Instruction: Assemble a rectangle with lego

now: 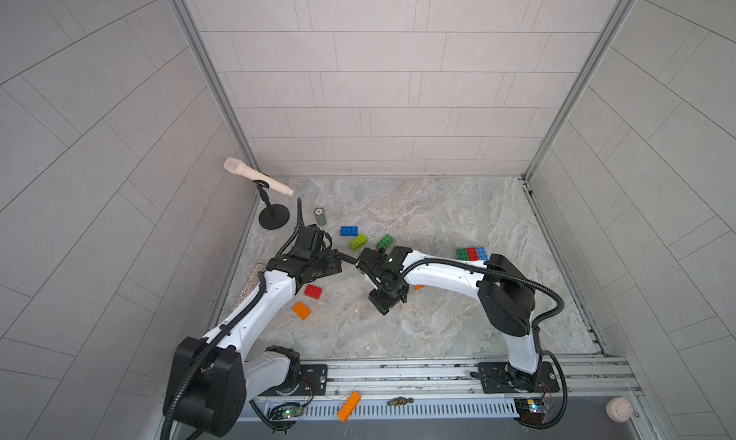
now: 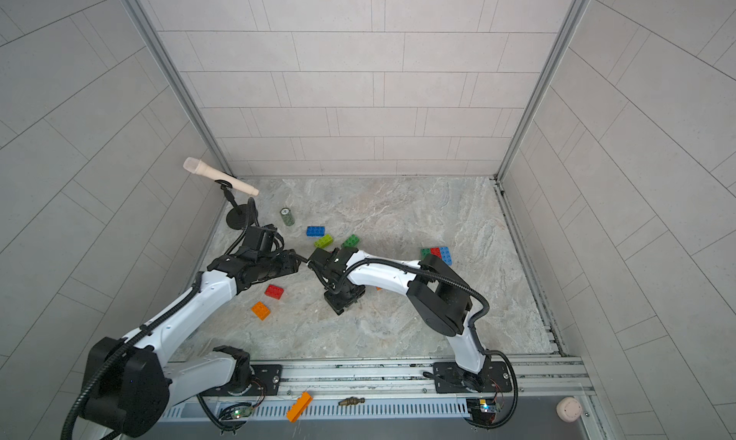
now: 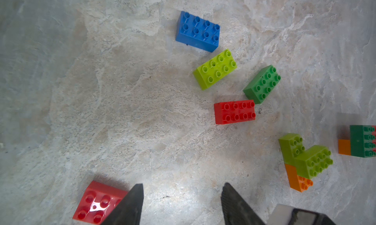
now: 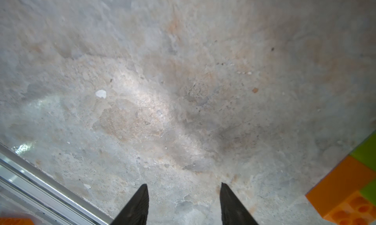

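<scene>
My left gripper is open above the bricks, nothing between its fingers. Its view shows red (image 3: 234, 111), blue (image 3: 197, 31), lime (image 3: 214, 68) and green (image 3: 261, 83) bricks, another red (image 3: 99, 201) near its fingers, and a joined lime-and-orange piece (image 3: 313, 160). My right gripper is open over bare floor near the front rail, with orange and lime bricks (image 4: 336, 185) at its view's right. An orange brick (image 1: 349, 405) lies beyond the front rail, off the work surface. A group of green, red and blue bricks (image 1: 471, 253) sits at the right.
A stand (image 1: 273, 216) with a pale rod and a can (image 1: 320, 216) are at back left. Another orange brick (image 1: 300, 309) lies front left. The back and far right of the floor (image 1: 452, 202) are mostly clear. The two arms are close together at the centre.
</scene>
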